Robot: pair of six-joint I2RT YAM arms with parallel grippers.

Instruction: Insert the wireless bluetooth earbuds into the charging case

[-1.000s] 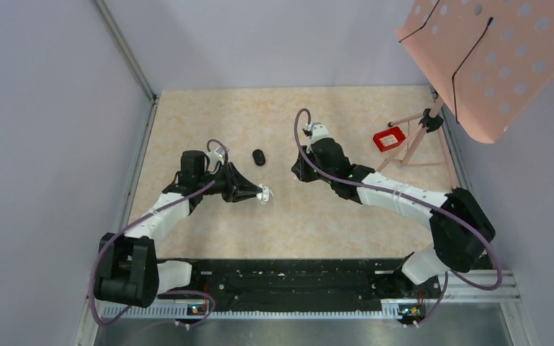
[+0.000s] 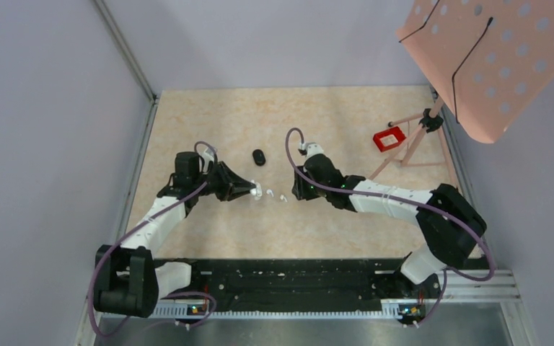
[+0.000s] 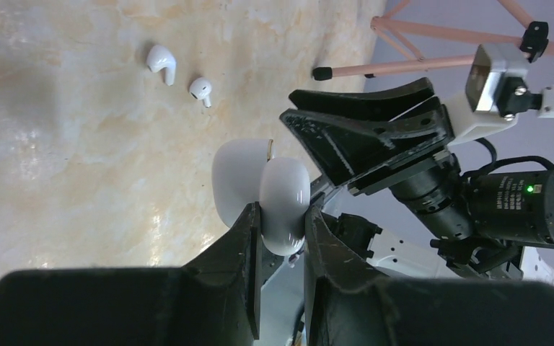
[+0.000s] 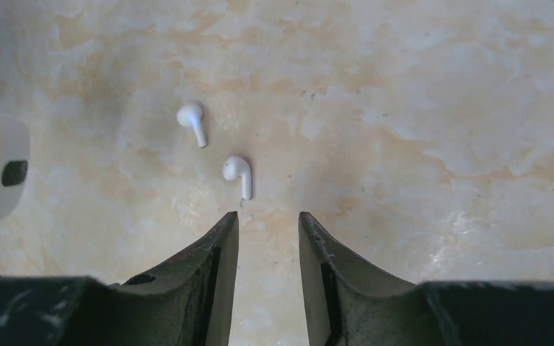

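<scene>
The white charging case (image 3: 234,180) is held by my left gripper, shut on it with its white lid part between the fingertips; the case (image 2: 256,191) is just left of two earbuds. On the table lie two white earbuds, one (image 4: 239,173) apart from the other (image 4: 190,115), below my right gripper. My right gripper stands open over the table with nothing between its fingers. Part of the case also shows at the left edge of the right wrist view.
A small black object (image 2: 258,157) lies behind the earbuds. A red box (image 2: 378,140) sits at the back right by a pink stand (image 2: 443,144). The front and back of the table (image 2: 310,238) are largely clear.
My left gripper and the case have moved left since about a second ago, and the earbuds now show on the table. My right gripper has moved left and toward the front, nearer the earbuds.
</scene>
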